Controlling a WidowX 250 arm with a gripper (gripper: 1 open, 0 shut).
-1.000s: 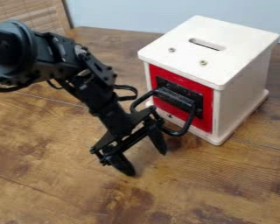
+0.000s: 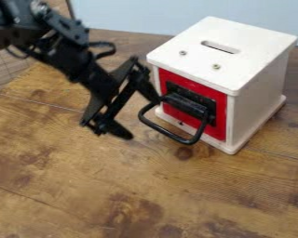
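A white wooden box [image 2: 251, 65] with a slot in its top stands at the upper right, its red front panel [image 2: 204, 98] bearing a black latch with a looped black handle [image 2: 189, 138] that sticks out low toward the viewer. My black gripper [image 2: 124, 113] hangs open in the air just left of the handle, its fingers pointing down, with nothing seen between them and apparently apart from the handle.
The wooden tabletop [image 2: 139, 195] is clear in the foreground and right. A light woven surface shows at the far upper left, behind the arm.
My gripper has moved up and to the left, away from the front of the handle, which is now more fully visible. The box has not visibly moved.
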